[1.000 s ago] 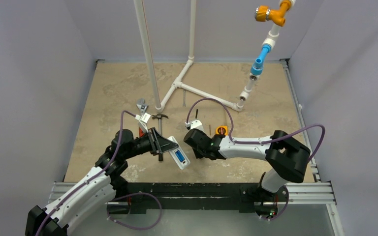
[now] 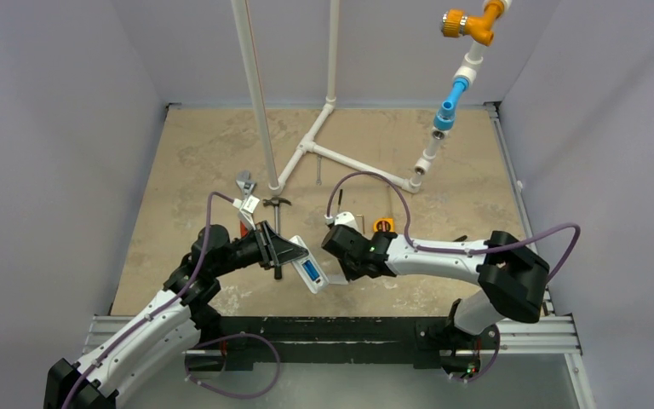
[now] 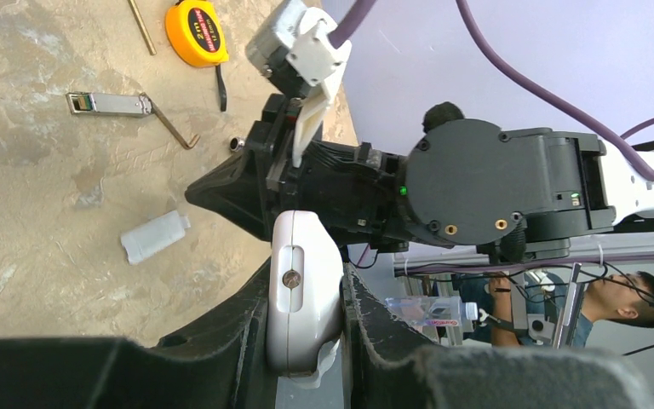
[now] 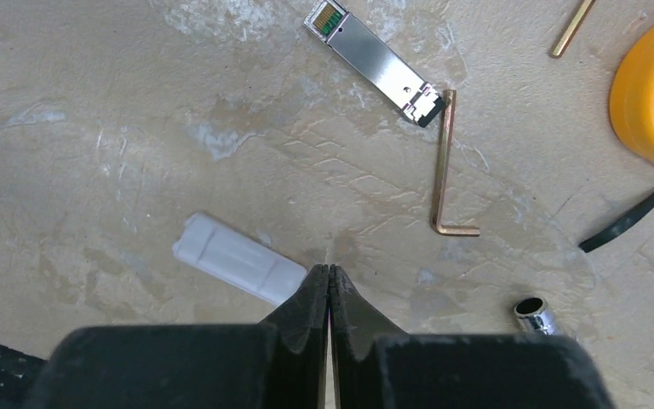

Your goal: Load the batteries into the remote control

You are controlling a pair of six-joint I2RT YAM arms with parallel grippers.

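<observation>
The white remote control (image 2: 314, 278) is held out over the bench, with my left gripper shut on it. In the top view, its upward face shows a blue patch in a recess; details there are too small to tell. Only its rounded end shows in the left wrist view. A white battery cover (image 4: 237, 259) lies flat on the bench, and my right gripper is over its right end in the right wrist view. The right fingertips meet, with nothing between them. I cannot tell whether they touch the cover.
Around the right gripper lie a metal module (image 4: 381, 66), a hex key (image 4: 443, 170), a socket (image 4: 535, 316) and a yellow tape measure (image 4: 645, 94). A hammer (image 2: 277, 217) and adjustable wrench (image 2: 245, 182) lie behind the left arm. White pipes (image 2: 349, 160) stand farther back.
My right arm has shifted a little to the right and forward, and the white cover now shows beside its gripper in the top view. The left arm and remote have stayed still.
</observation>
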